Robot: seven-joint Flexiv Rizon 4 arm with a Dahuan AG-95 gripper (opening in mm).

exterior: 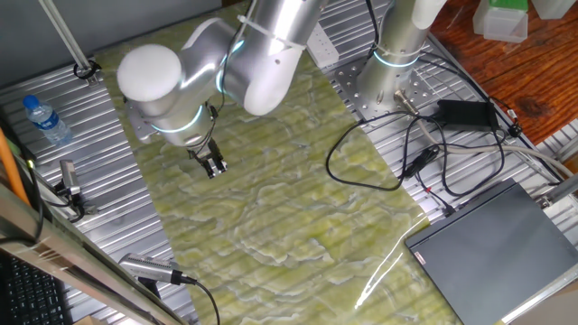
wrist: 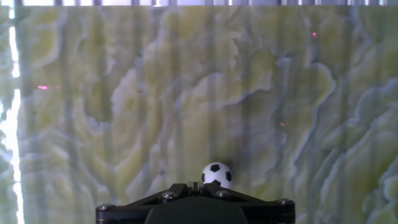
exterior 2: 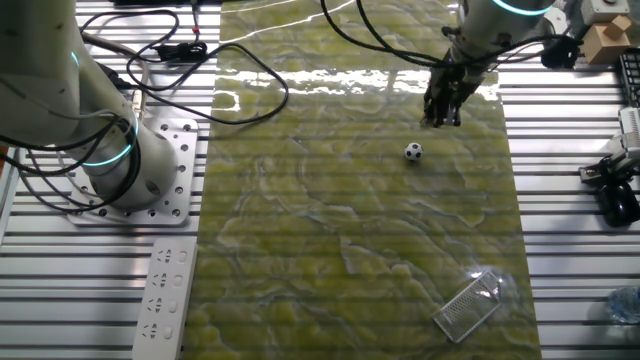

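A small black-and-white soccer ball (exterior 2: 413, 151) rests on the green marbled mat in exterior view 2. My gripper (exterior 2: 440, 112) hangs above the mat, a short way off from the ball in that view. In the wrist view the ball (wrist: 217, 173) shows just past the fingertips, right of their middle, its lower edge hidden by a finger. The gripper looks shut there, its tips together and nothing visible between them. From exterior view 1 the gripper (exterior: 215, 168) points down over the left part of the mat, and the ball cannot be made out.
A flat metal grater (exterior 2: 468, 307) lies near a corner of the mat. Outside the mat are a power strip (exterior 2: 165, 298), a laptop (exterior: 501, 253), a water bottle (exterior: 47, 120) and a camera (exterior: 150, 268). Black cable loops (exterior: 361, 185) reach over one edge. Mid-mat is bare.
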